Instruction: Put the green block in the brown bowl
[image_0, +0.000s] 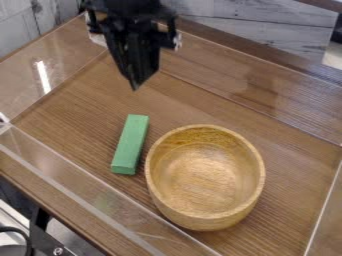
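The green block (130, 145) lies flat on the wooden table, its long side running away from the camera. Just to its right stands the brown bowl (251, 190), wide and round, with nothing inside. At the top of the view, my black gripper (134, 84) hangs high above the table and points downward. Bare table shows between it and the block, so it is not touching the block. Whether its fingers are apart or together cannot be made out from this angle.
Wooden table (247, 85) is clear behind and to the right of the bowl. A pale wall panel (287, 20) borders the back right. Along the left runs a light table edge (47, 165), with dark cables (27, 225) at the lower left corner.
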